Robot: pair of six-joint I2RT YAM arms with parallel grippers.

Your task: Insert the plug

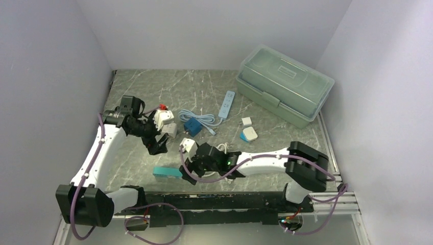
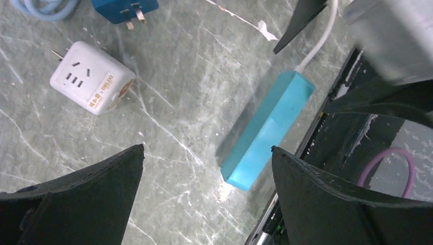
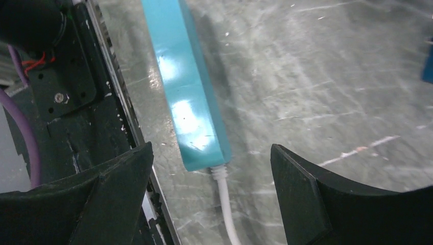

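A teal power strip [image 1: 166,172] lies along the front edge, its plain side up in the wrist views [image 2: 265,127] [image 3: 189,102], with a white cable from one end. My left gripper [image 1: 156,148] is open above and behind it, nothing between its fingers. My right gripper [image 1: 188,174] hangs open just beyond the cable end of the strip, low over it, nothing between its fingers. A white cube adapter [image 2: 92,76] with prongs lies behind the strip, and a blue adapter [image 1: 193,126] with prongs lies farther back.
A light blue power strip [image 1: 226,104] with coiled cable lies at the back centre, small white chargers [image 1: 249,133] to the right. A closed green box [image 1: 286,76] fills the back right. The left rear of the table is clear.
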